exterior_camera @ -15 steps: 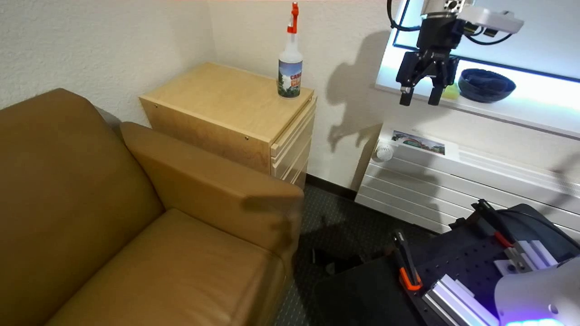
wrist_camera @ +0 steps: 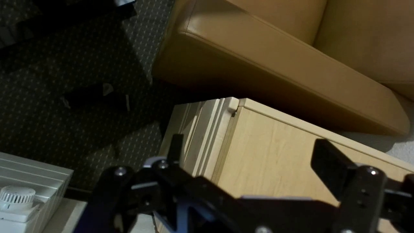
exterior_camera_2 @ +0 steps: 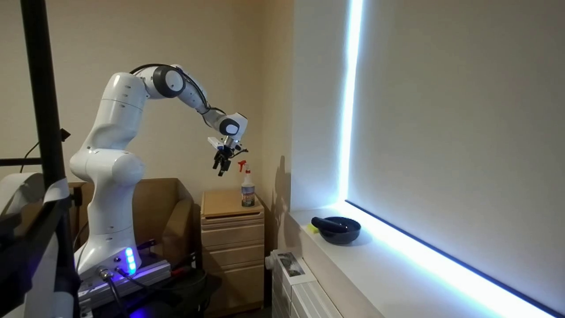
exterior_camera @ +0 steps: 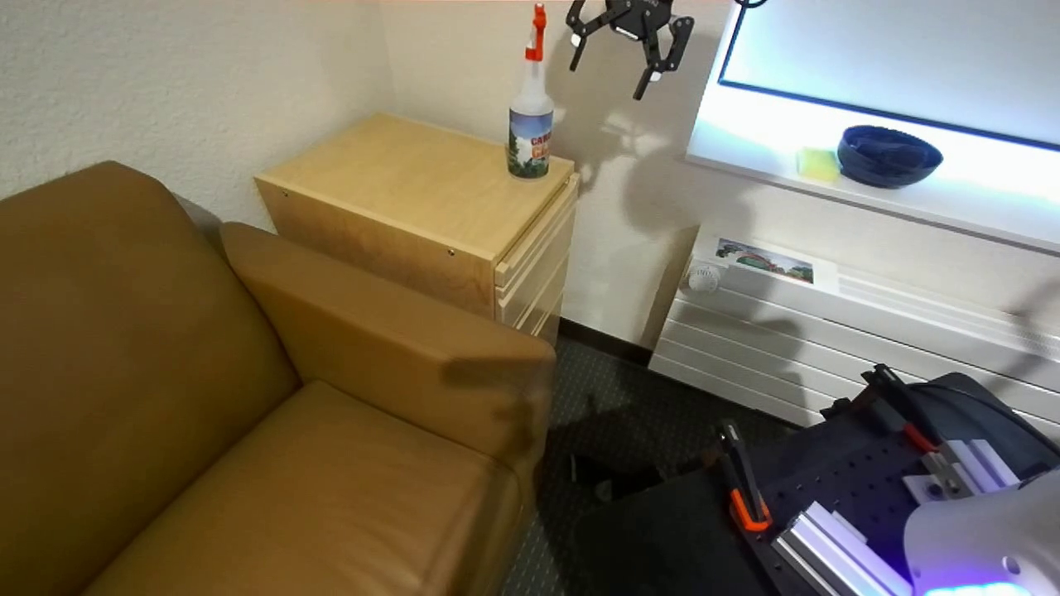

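Up in the air my gripper [exterior_camera: 606,83] stands open, its black fingers spread wide with nothing between them. A white spray bottle [exterior_camera: 531,129] with a red nozzle is upright on the wooden cabinet [exterior_camera: 397,179], near its drawer-side edge. From the second exterior view, the gripper [exterior_camera_2: 221,170] hangs higher than the cabinet top, close to the spray bottle [exterior_camera_2: 247,193] but apart from it. Beneath the spread fingers in the wrist view lies the cabinet top [wrist_camera: 271,155]; the bottle does not show there.
A brown sofa [exterior_camera: 397,338] adjoins the cabinet. On the windowsill sit a dark bowl [exterior_camera: 887,157] and a yellow sponge [exterior_camera: 818,164], with a pestle-like dark object [exterior_camera_2: 329,225] in the bowl. Below the sill runs a white radiator [exterior_camera: 755,328]. Much of the cabinet top is bare.
My gripper has moved left and up in the first exterior view, from in front of the windowsill towards the spray bottle, and has turned. The bottle, bowl and sponge stay where they were.
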